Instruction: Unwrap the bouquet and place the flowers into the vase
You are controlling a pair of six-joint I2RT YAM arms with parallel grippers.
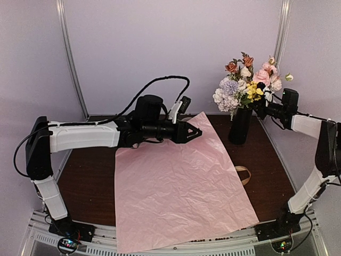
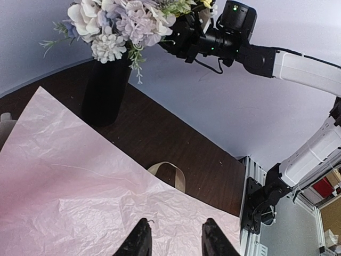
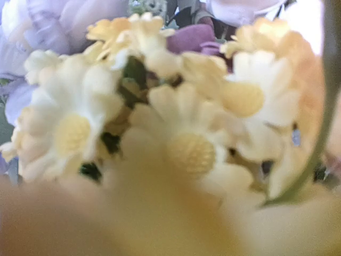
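The black vase [image 1: 240,126] stands upright at the back right, holding a full bunch of flowers [image 1: 229,95]. Yellow flowers [image 1: 254,90] sit low on the bunch's right side, with pink blooms [image 1: 261,78] above them. My right gripper [image 1: 259,108] reaches in at that side, its fingertips hidden by blossoms. Pale yellow daisies [image 3: 192,152] and blurred petals fill the right wrist view, so its fingers do not show. My left gripper is open above the pink sheet, its fingers [image 2: 139,238] apart with nothing between them.
A pink sheet [image 1: 178,186] covers the middle of the dark table [image 1: 85,181] and overhangs the front. A tan loop [image 1: 244,173] lies at the sheet's right edge. Walls close in the back and sides.
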